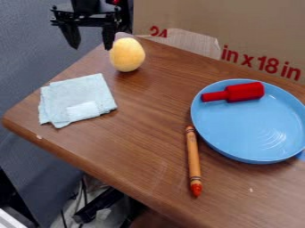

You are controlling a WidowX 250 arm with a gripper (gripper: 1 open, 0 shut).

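Observation:
The black gripper [89,34] hangs at the top left of the camera view, open, its two fingers apart with nothing visible between them. A yellow egg-shaped object [127,55] sits on the wooden table just right of and below the fingers. A folded pale blue cloth [77,100] lies on the left of the table. On the right, a blue plate [248,129] holds a red cylinder with a narrow handle [244,92]. An orange crayon [193,161] lies left of the plate.
The wooden table [131,151] is clear in the middle and front left. A cardboard box [238,31] stands behind it. The left table edge drops to a grey area.

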